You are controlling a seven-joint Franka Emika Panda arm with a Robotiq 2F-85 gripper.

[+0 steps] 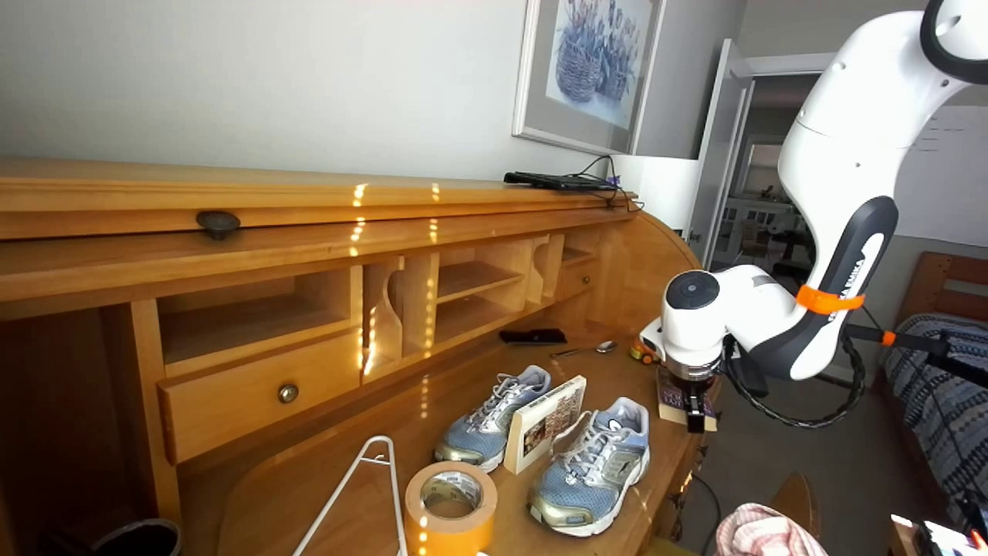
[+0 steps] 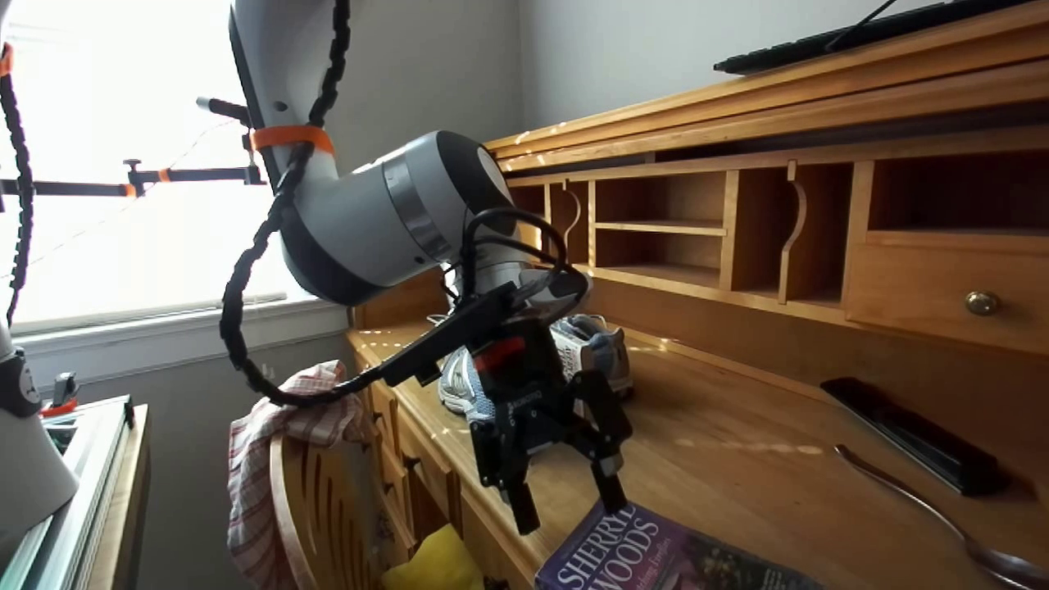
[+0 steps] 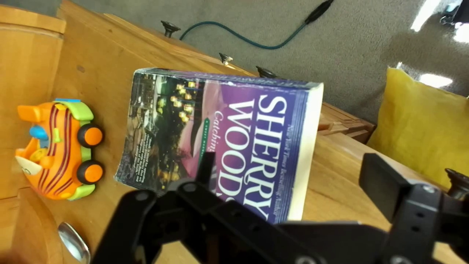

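A thick purple paperback book (image 3: 246,132) lies flat at the desk's front edge, its cover upward with SHERRYL WOODS on it. In exterior view 2 only part of the book (image 2: 639,551) is in frame. My gripper (image 2: 568,503) hangs there with its fingers spread and nothing between them. In the wrist view the left finger (image 3: 205,169) overlaps the cover, while the right finger (image 3: 381,187) lies beyond the book's pale page edge. From exterior view 1, the gripper (image 1: 695,422) hides part of the book (image 1: 668,403). Whether the fingertips touch it, I cannot tell.
An orange toy car (image 3: 55,149) and a spoon (image 3: 74,242) lie beside the book. Two grey-blue shoes (image 1: 593,468) flank an upright book (image 1: 546,422). Tape (image 1: 451,510), a hanger (image 1: 389,482) and a dark flat object (image 1: 532,337) are also on the desk.
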